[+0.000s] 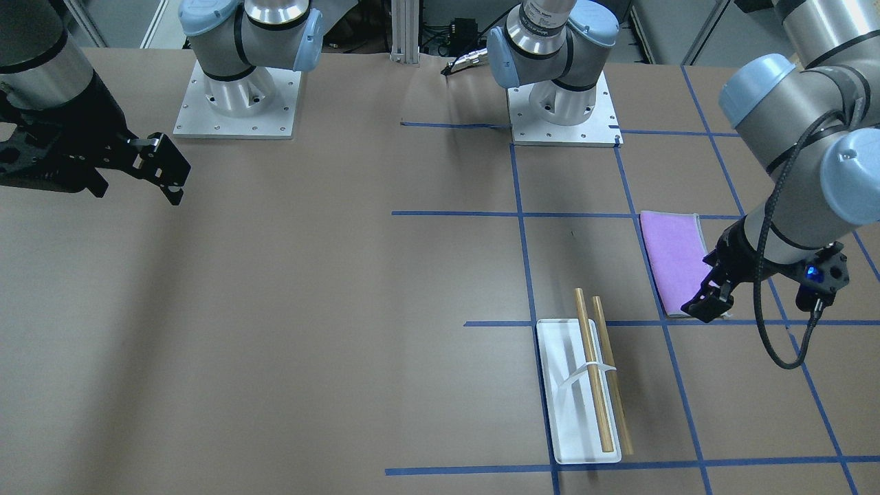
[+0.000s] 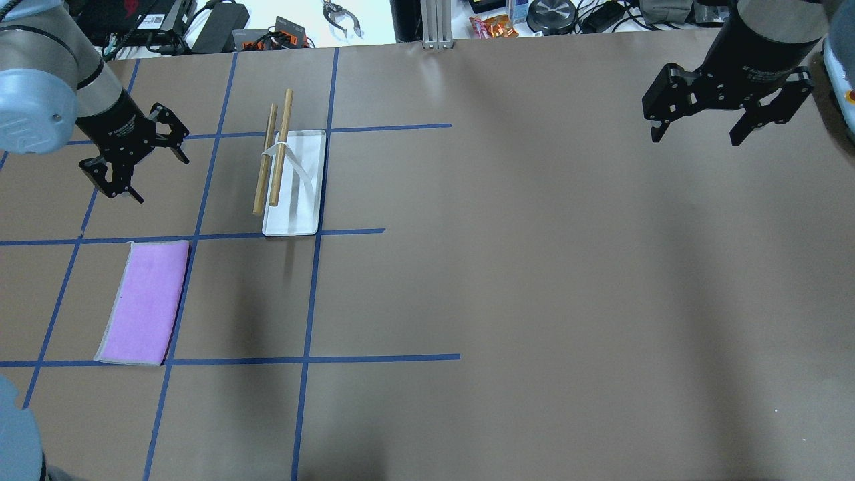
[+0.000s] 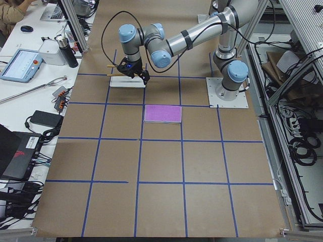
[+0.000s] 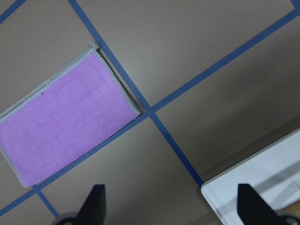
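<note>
My gripper [image 2: 163,174] hangs over the taped table between the purple cloth and the white tray, with open fingers and nothing between them; in the left wrist view the fingers [image 4: 93,206] frame the bottom edge. The purple cloth [image 1: 676,260] lies flat on the grid; it [image 4: 65,117] is also in the left wrist view. The white tray [image 1: 562,416] carries two wooden sticks [image 1: 600,408] lying lengthwise with a white piece [image 2: 290,159] across them; in the left wrist view the tray [image 4: 243,178] is partly cut off at lower right.
Another black gripper [image 2: 697,120] hangs at the right of the top view. Two arms on white base plates [image 1: 235,124] stand at the back of the front view. The middle of the table [image 2: 521,264] is clear.
</note>
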